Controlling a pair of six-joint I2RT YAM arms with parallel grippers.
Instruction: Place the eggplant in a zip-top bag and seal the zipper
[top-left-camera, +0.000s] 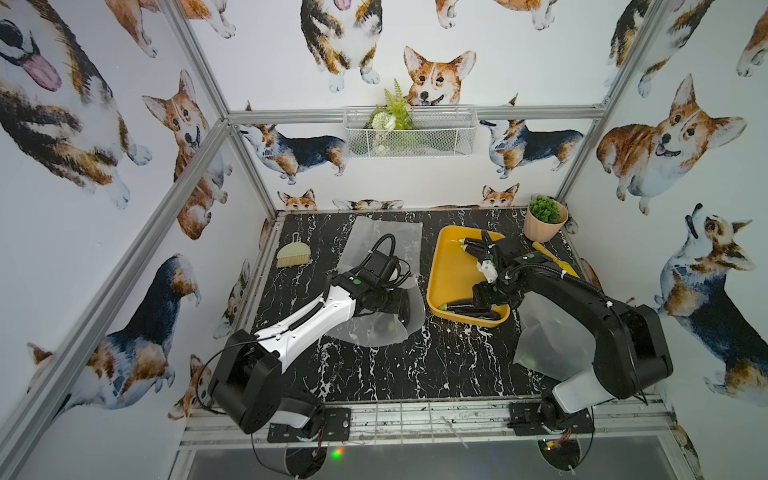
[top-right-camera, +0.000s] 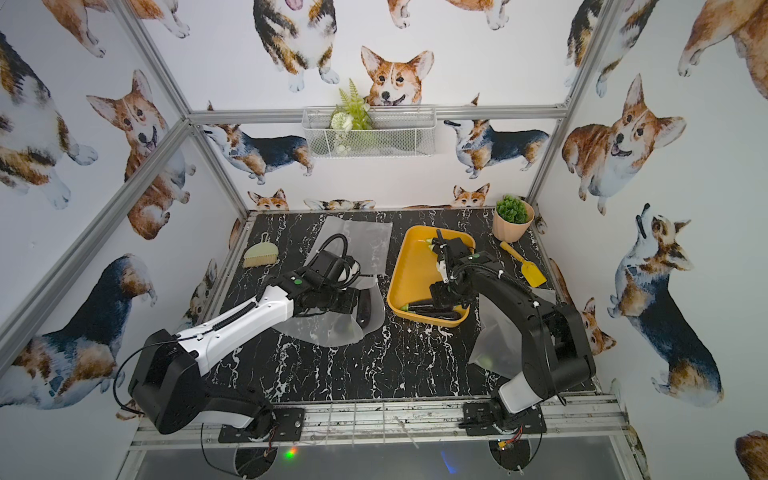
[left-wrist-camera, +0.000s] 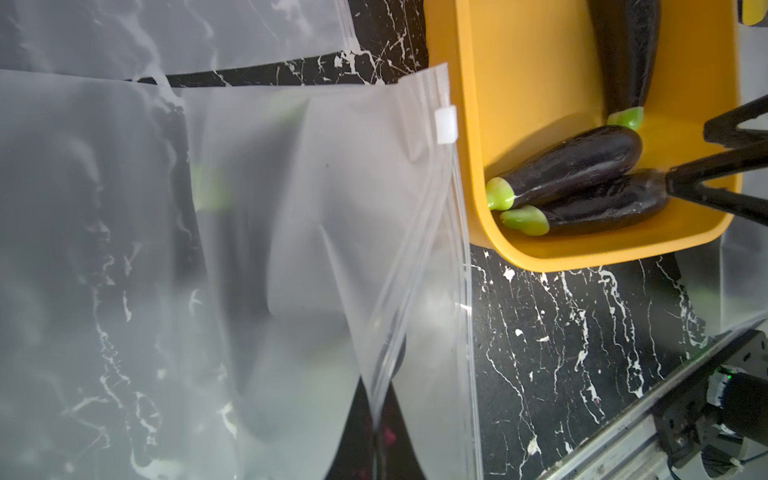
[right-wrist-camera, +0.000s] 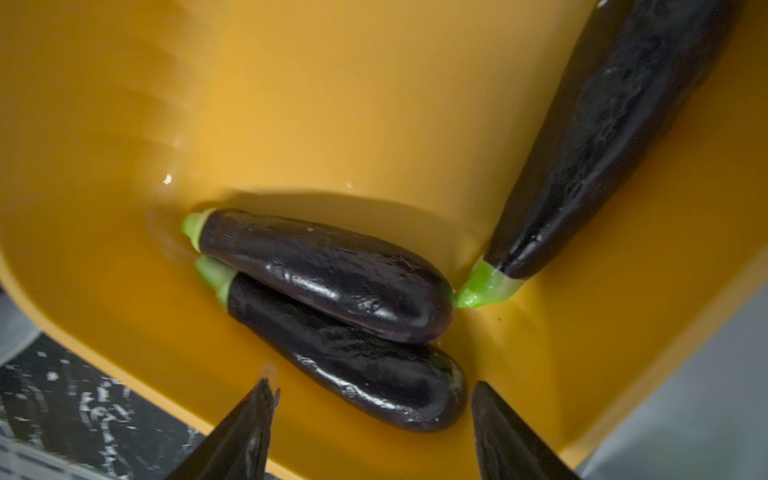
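A translucent zip-top bag (left-wrist-camera: 272, 240) lies left of the yellow tray (left-wrist-camera: 536, 64), its white slider (left-wrist-camera: 445, 124) at the top right corner; a dark shape shows beneath its edge. My left gripper is shut on the bag's zipper edge, which runs between its fingertips. The tray holds several eggplants: two (right-wrist-camera: 320, 272) lie side by side, a longer one (right-wrist-camera: 600, 136) beside them. My right gripper hangs over the tray with its fingers apart and nothing between them.
More bags lie behind the first and right of the tray (top-left-camera: 552, 336). A brush (top-left-camera: 293, 252) sits at the back left, a potted plant (top-left-camera: 544, 224) and a yellow spatula (top-right-camera: 528, 268) at the right. Bare counter shows along the front.
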